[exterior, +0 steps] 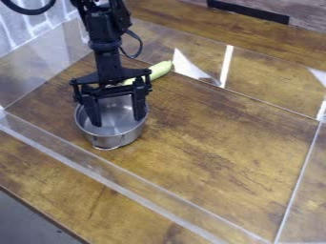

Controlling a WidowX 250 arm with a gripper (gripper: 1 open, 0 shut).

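My black gripper (112,107) hangs over a steel pot (112,133) at the left of the camera view, its open fingers reaching into the top of the pot. Just behind the pot and gripper, a pale green elongated object (152,72), like a corn cob, lies on the wood, partly hidden by the arm. I cannot see anything held between the fingers.
The wooden table (223,162) is clear to the right and front. Clear, low panels border the work area. A dark bar (254,13) runs along the back.
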